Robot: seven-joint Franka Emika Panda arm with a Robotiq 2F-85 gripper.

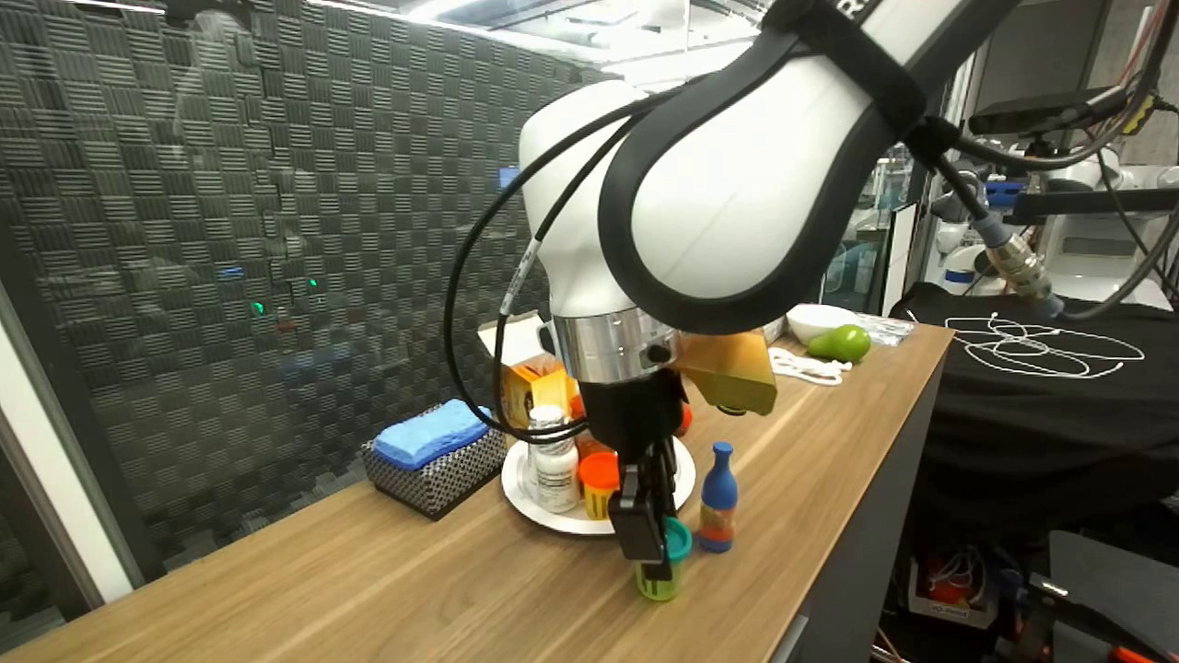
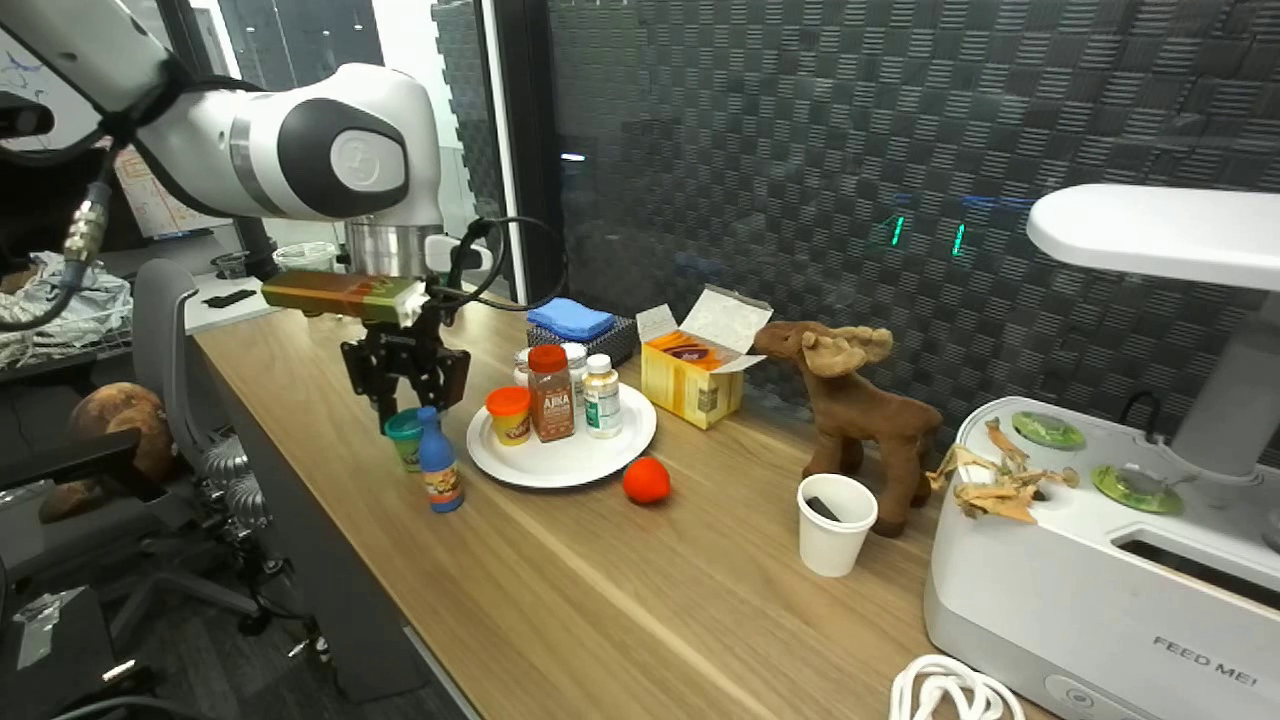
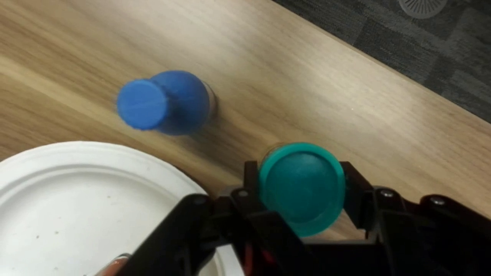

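In the wrist view my gripper is shut on a green tub with a teal lid [image 3: 304, 195], one finger against each side. The same tub [image 1: 659, 582] is upright in exterior view 1, partly covered by a dark finger [image 1: 637, 519]. Whether its base touches the table is hard to tell. A blue bottle with an orange label [image 2: 439, 466] stands upright close beside the tub, apart from my fingers.
A white plate [image 2: 564, 478] bears an orange-lidded tub [image 2: 509, 418] and several bottles, close to my gripper. A red ball [image 2: 647, 480], a white cup [image 2: 830, 546] and a brown plush moose [image 2: 866, 420] stand farther along. Near the table's edge [image 3: 391, 69] the wood is bare.
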